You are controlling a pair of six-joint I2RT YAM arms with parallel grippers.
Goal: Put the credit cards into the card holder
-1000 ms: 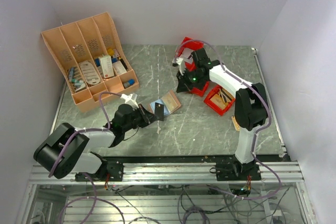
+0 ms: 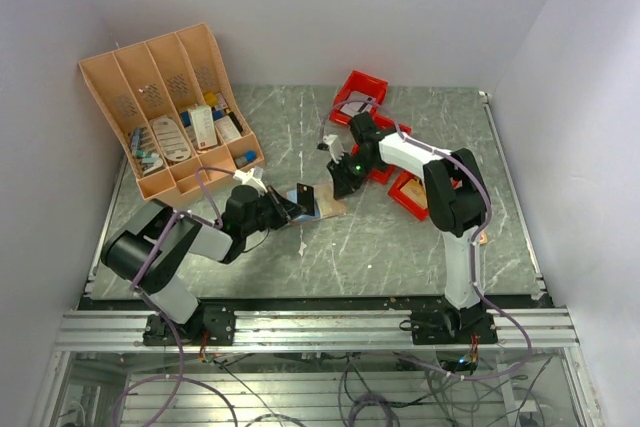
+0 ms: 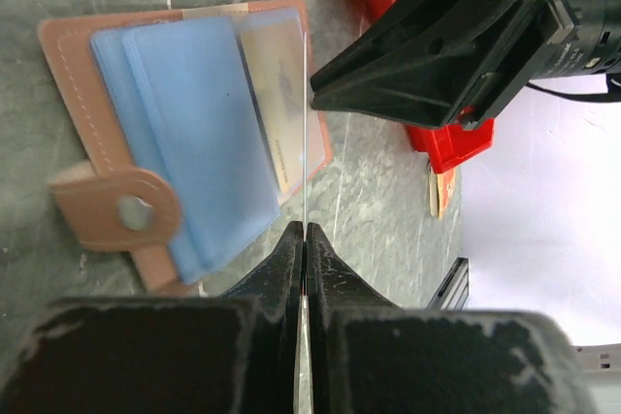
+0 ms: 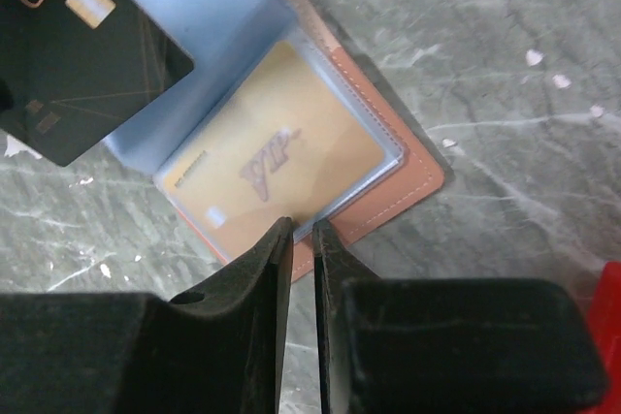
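Note:
My left gripper is shut on a black card, held upright over the open card holder; in the left wrist view the card shows edge-on as a thin line. The holder lies on the table with blue pockets, a tan flap with a snap and a pale gold card in a clear sleeve. My right gripper is at the holder's right end, fingertips at the edge of the gold card's sleeve, slightly apart.
Red trays stand right of and behind the holder. A tan compartment box with assorted items is at the left. The front table is clear.
My right gripper has moved left and down onto the holder's right end. My left gripper has moved slightly up and right with the black card, which now is over the holder.

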